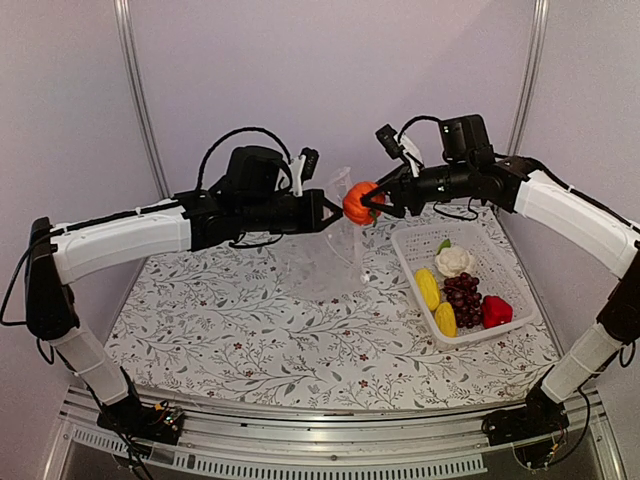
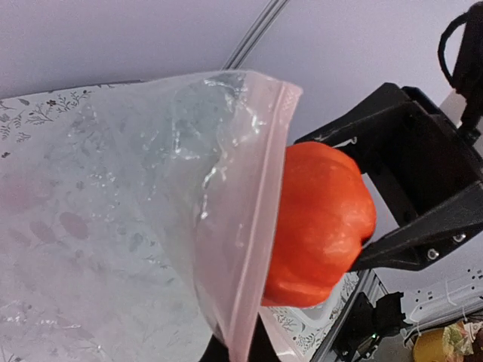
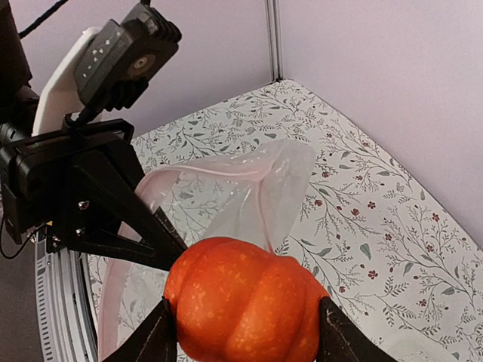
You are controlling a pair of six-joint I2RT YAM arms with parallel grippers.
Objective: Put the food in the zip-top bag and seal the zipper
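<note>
A clear zip top bag hangs from my left gripper, which is shut on its rim; the bag's pinkish zipper edge runs up from those fingertips in the left wrist view. My right gripper is shut on a small orange pumpkin, holding it right at the bag's top beside the left gripper. In the left wrist view the orange pumpkin is partly behind the bag's edge.
A white basket on the right holds a cauliflower, yellow corn, dark grapes and a red pepper. The patterned table is clear at front and left.
</note>
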